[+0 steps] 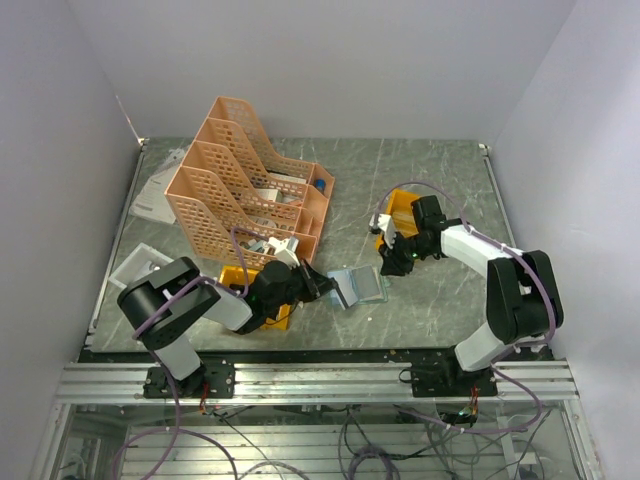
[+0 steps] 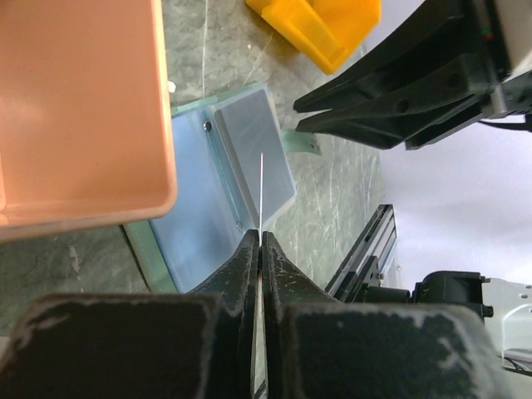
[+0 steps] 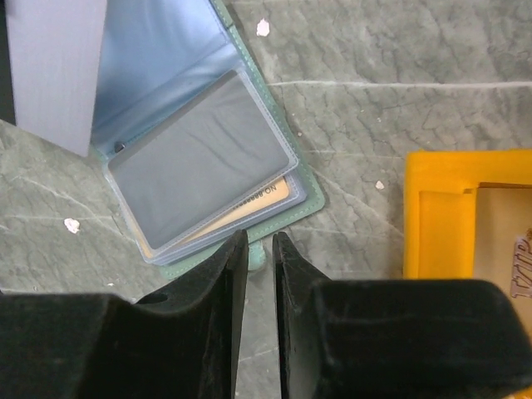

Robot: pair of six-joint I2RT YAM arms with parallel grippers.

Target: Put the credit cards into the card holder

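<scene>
My left gripper is shut on a thin card, seen edge-on in the left wrist view and as a pale grey face (image 3: 60,62) in the right wrist view. The card stands tilted above the left, light-blue side of the open card holder (image 2: 195,195). On the holder's other side lie clear sleeves (image 3: 204,154), with a tan card (image 3: 264,198) partly showing under the top one. My right gripper is slightly open, its fingers empty, beside the holder's green tab (image 3: 257,256). Whether the held card touches the holder is unclear.
A peach slotted organiser (image 1: 225,185) stands close to the left arm. One yellow box (image 1: 402,210) sits behind the right gripper; another yellow box (image 1: 283,318) is partly under the left arm. A white tray (image 1: 125,268) lies far left. Bare table stretches behind the holder.
</scene>
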